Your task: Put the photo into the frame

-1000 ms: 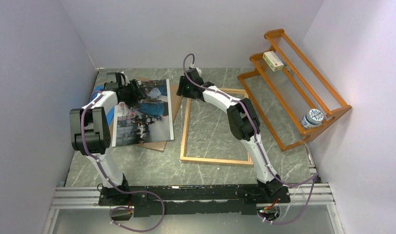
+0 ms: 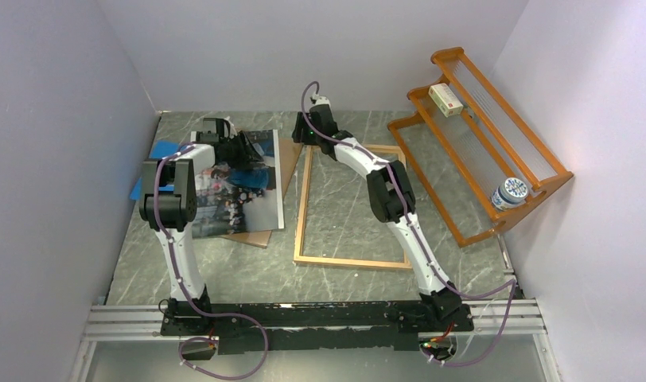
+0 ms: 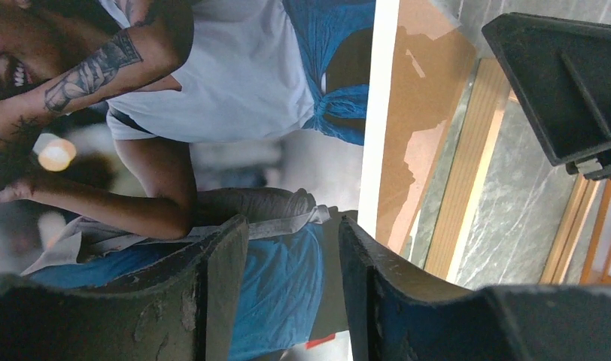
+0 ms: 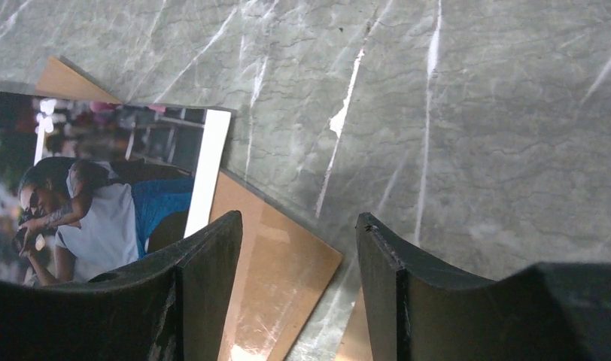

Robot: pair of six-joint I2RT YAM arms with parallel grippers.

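Note:
The photo (image 2: 240, 208), a large print with white side borders, lies on a brown board (image 2: 288, 163) at the left of the table. To its right the wooden frame (image 2: 302, 208) lies flat, with bare table showing inside it. Over the photo's upper part hovers my left gripper, its fingers apart and only the print visible beneath. My right gripper is also open and empty, above the frame's far left corner and beside the board's corner (image 4: 302, 263). In the right wrist view the photo (image 4: 99, 210) overlaps that board.
A blue sheet (image 2: 162, 149) pokes out left of the photo. At the right stands a tilted wooden rack (image 2: 455, 159) holding a small box (image 2: 445, 99) and a round tin (image 2: 510, 193). Grey table (image 2: 248, 267) is clear in front.
My left gripper has moved right across the photo. The right gripper shifted slightly toward the table's far edge. Photo, board and frame have not moved.

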